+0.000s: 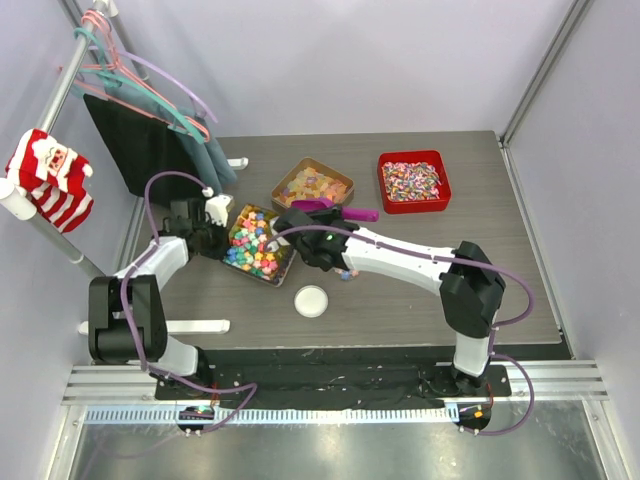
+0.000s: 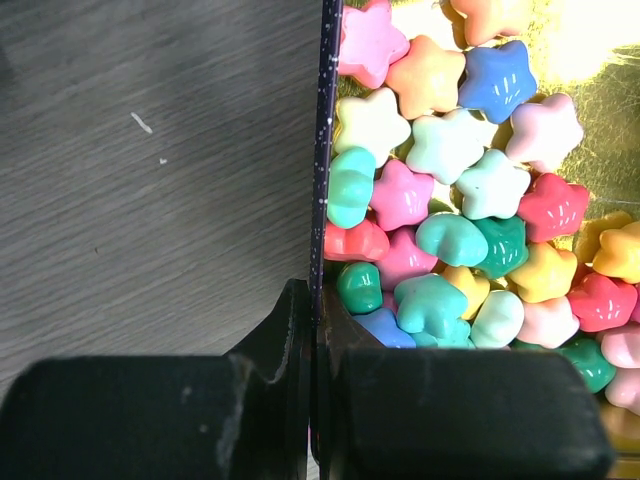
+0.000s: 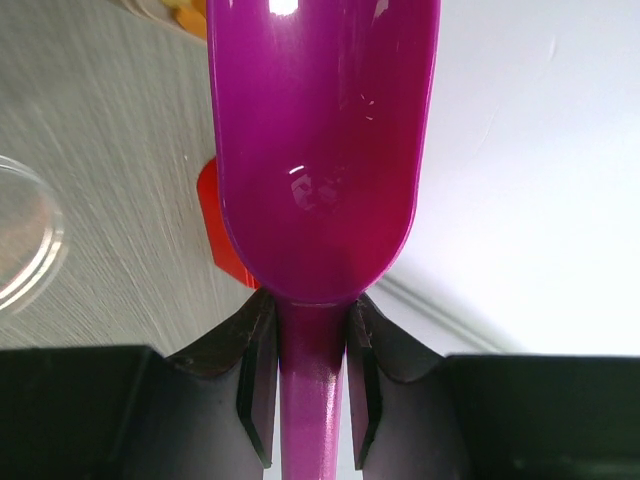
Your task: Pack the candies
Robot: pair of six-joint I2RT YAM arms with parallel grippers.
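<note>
A dark-rimmed, gold-lined box [image 1: 283,270] full of colourful star candies [image 1: 256,250] sits left of centre on the table. My left gripper is shut on its thin speckled side wall [image 2: 322,150], one finger outside and one inside. The purple scoop [image 3: 325,150] is held by its handle, with my right gripper shut on it; no candies show in the visible part of its bowl. From above, the scoop lies over the edge of the tan box of gummies [image 1: 313,183]. A clear jar of star candies [image 1: 346,274] peeks out below the right arm, mostly hidden.
A red box [image 1: 446,190] of small multicoloured candies stands at the back right. One white round lid [image 1: 311,301] lies near the front. Table space is free on the right and at the front; a clothes rack with hangers [image 1: 110,70] flanks the left.
</note>
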